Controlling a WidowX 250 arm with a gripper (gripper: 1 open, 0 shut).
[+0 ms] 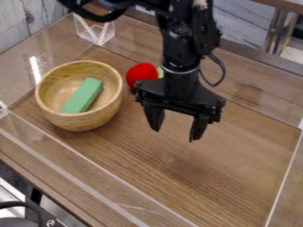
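My black gripper (178, 121) hangs over the middle of the wooden table (190, 182), its two fingers spread apart with nothing seen between them. Behind it, to the left, is a red round object (142, 74), with a small green thing partly hidden beside it. A pale bowl (53, 80) on the left holds a green block (81, 96).
A clear wire holder (96, 27) stands at the back left. A ledge (260, 9) runs along the back right. The front and right of the table are clear. A dark cable lies at the bottom left corner.
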